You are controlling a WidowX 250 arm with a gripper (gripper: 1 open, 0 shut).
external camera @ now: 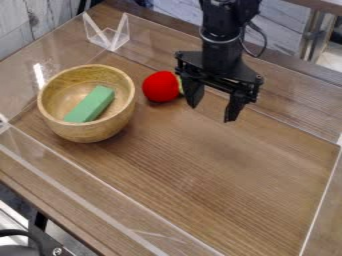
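My black gripper hangs over the upper middle of the table, its two fingers spread apart with nothing visible between them. A red round object lies just left of it, with a small yellowish thing partly hidden behind the gripper. A wooden bowl at the left holds a green block.
The wooden table is clear across its front and right. A small transparent holder stands at the back left. Dark cables or parts show at the lower left corner.
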